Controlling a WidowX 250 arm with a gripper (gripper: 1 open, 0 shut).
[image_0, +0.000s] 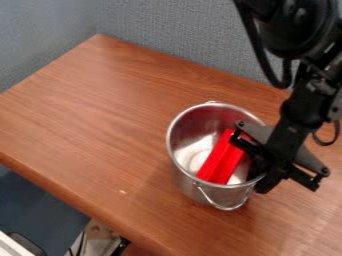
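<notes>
A steel bucket (187, 188) with a wire handle stands on the wooden table. Inside it lie red bar-shaped pieces (215, 164) and something white (195, 158). My black gripper (267, 167) is at the bucket's right rim, partly over it, beside the red pieces. Whether its fingers are open or shut is hard to make out.
The wooden table (94, 120) is clear to the left and behind the bucket. A grey partition (160, 45) runs along the back. Cables and a white object (16, 246) sit off the table at the lower left.
</notes>
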